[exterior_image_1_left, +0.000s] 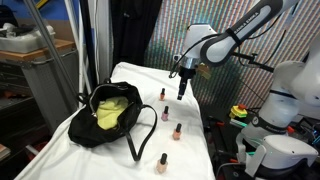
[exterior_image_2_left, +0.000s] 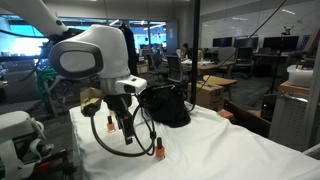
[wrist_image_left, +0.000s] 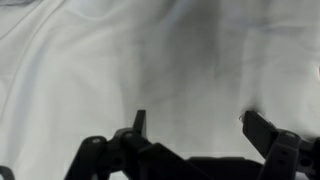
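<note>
My gripper is open over bare white cloth, with nothing between its fingers in the wrist view. In exterior view 1 the gripper (exterior_image_1_left: 181, 94) hangs above the right part of the table. Several small bottles with dark caps stand upright: one bottle (exterior_image_1_left: 163, 95) just left of the gripper, a pinkish one (exterior_image_1_left: 165, 114), one (exterior_image_1_left: 177, 133) nearer the front, and another (exterior_image_1_left: 162, 164) at the front edge. A black bag (exterior_image_1_left: 104, 118) with yellow-green cloth (exterior_image_1_left: 111, 111) inside lies open to the left. A bottle (exterior_image_2_left: 160, 150) also shows in exterior view 2.
The bag's black strap (exterior_image_1_left: 143, 151) loops onto the table between bag and bottles. White cloth (exterior_image_1_left: 85, 160) covers the table, mostly clear at the front left. A dark pole (exterior_image_2_left: 195, 60) rises behind the table in exterior view 2.
</note>
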